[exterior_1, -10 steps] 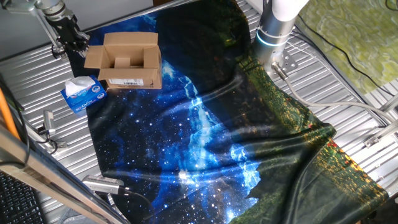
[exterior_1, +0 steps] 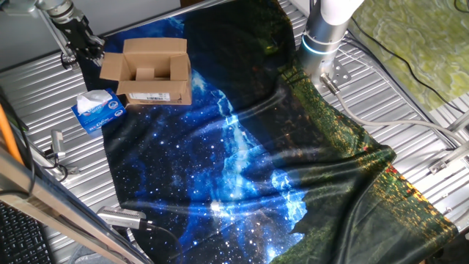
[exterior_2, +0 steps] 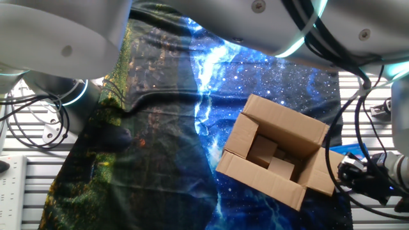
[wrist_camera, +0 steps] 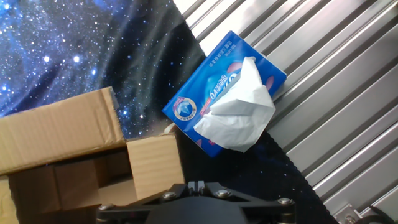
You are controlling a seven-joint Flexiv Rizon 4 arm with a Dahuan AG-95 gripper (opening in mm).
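My gripper shows at the bottom edge of the wrist view, its two fingertips close together and nothing visible between them. In exterior view 1 the gripper [exterior_1: 97, 56] hangs at the upper left, beside the open cardboard box [exterior_1: 157, 89]. The box's flaps are spread outward, and smaller cardboard pieces show inside it; part of its interior is hidden. A blue tissue box [wrist_camera: 208, 81] with a white tissue [wrist_camera: 239, 115] sticking out sits near one corner of the carton, apart from my fingers. In exterior view 2 the gripper hides most of the tissue box.
A dark, galaxy-patterned cloth [exterior_1: 205, 161] covers much of the slatted metal table [exterior_1: 55, 95], with folds toward the right. Its middle is free of objects. A grey adapter [exterior_1: 123, 217] with a cable lies at the front left, near a metal frame [exterior_1: 62, 213].
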